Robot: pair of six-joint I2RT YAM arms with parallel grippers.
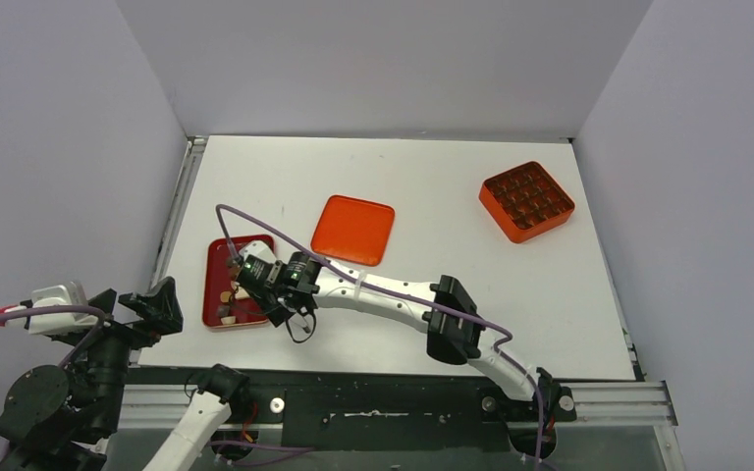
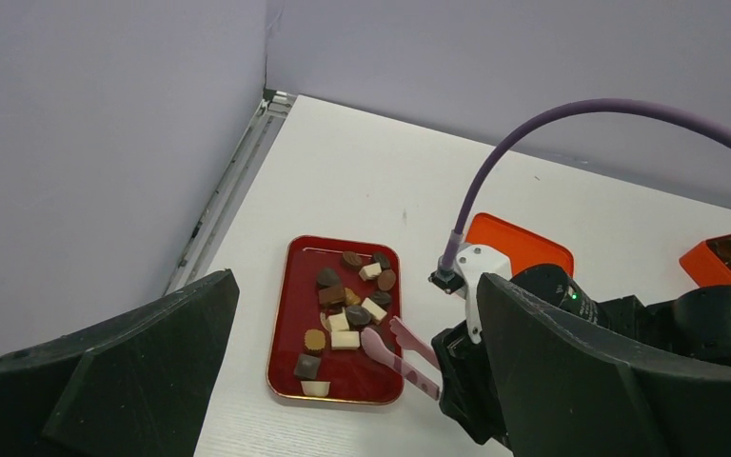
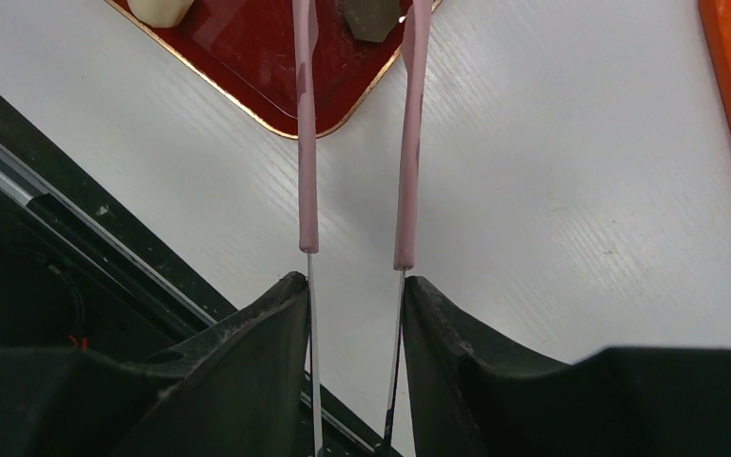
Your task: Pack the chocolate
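A red tray (image 2: 286,333) holds several dark, brown and cream chocolates, including a cream piece (image 2: 345,340). My right gripper reaches over the tray's right part; whether anything is between its pink fingertips is unclear, as they run out of the right wrist view. My left gripper (image 1: 147,306) stands open off the table's left front, its dark fingers wide apart in the left wrist view. An orange compartmented box (image 1: 527,201) sits at the back right.
A flat orange tray (image 1: 351,228) lies centre-back, right of the red tray. The right arm crosses the table's front middle. The back and right front of the white table (image 1: 550,314) are otherwise clear. Walls stand on three sides.
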